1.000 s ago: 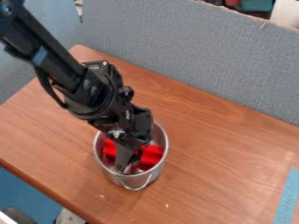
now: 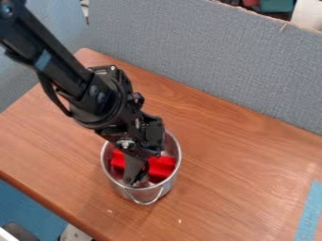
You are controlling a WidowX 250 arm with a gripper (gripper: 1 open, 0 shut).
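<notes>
My gripper (image 2: pixel 136 162) reaches down from the black arm into a metal pot (image 2: pixel 151 195) on the wooden table. Inside the pot lies a red block (image 2: pixel 161 166), partly hidden by the gripper. The fingers are down among the pot's contents, open as far as can be seen; whether they touch the red object is unclear.
The wooden table (image 2: pixel 246 160) is clear to the right and left of the pot. A grey padded wall (image 2: pixel 214 56) runs along the back. A blue strip (image 2: pixel 307 212) lies at the right edge.
</notes>
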